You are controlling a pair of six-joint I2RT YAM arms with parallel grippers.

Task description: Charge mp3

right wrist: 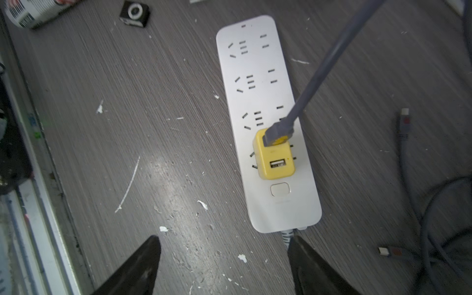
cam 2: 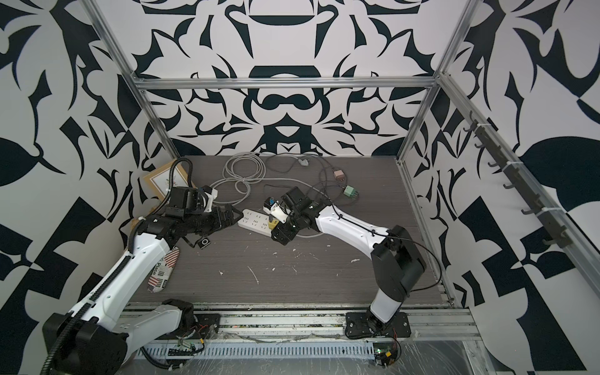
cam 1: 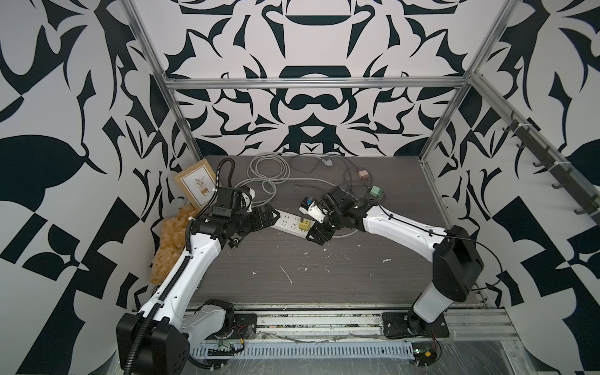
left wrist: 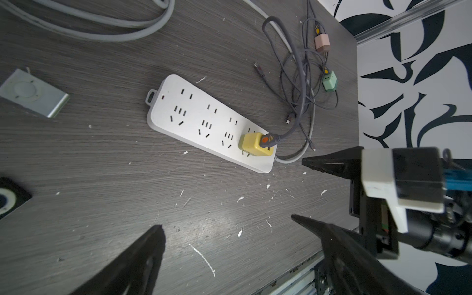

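Note:
A white power strip [left wrist: 196,115] lies on the dark table. Seated on it near its cord end is a yellow charger [right wrist: 273,156], with a grey cable [right wrist: 324,78] plugged into its face and a USB slot showing bare. At the left of the left wrist view lie a small silver player [left wrist: 33,92] with a round button and, cut off by the edge, a black device [left wrist: 11,197] with a white ring. My left gripper hovers open and empty over the table. Open and empty too, my right gripper stands apart from the charger, beyond the strip's cord end.
Several tangled cables lie behind the strip, with a pink plug [left wrist: 322,43] and a green plug [left wrist: 329,81]. A grey cord coil [cam 1: 268,167] rests at the back. A picture frame [cam 1: 198,181] stands at the left. The front table is clear apart from scraps and a red-and-white striped packet at the left.

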